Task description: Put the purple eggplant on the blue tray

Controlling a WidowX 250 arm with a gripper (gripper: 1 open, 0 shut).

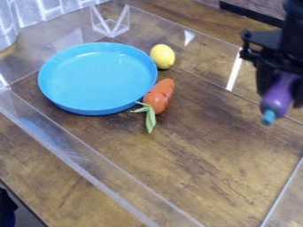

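Observation:
At the right side of the camera view, the purple eggplant [277,96] hangs above the table with its blue-green tip [268,116] pointing down. My dark gripper [274,74] is shut on it from above; the image is blurred there and the fingers partly cover the eggplant. Well to the left, the round blue tray [95,78] lies empty on the table.
An orange carrot [160,94] with green leaves lies by the tray's right edge, between it and the eggplant. A yellow lemon [162,56] sits just behind the carrot. The wooden table [196,164] is clear at the front and middle.

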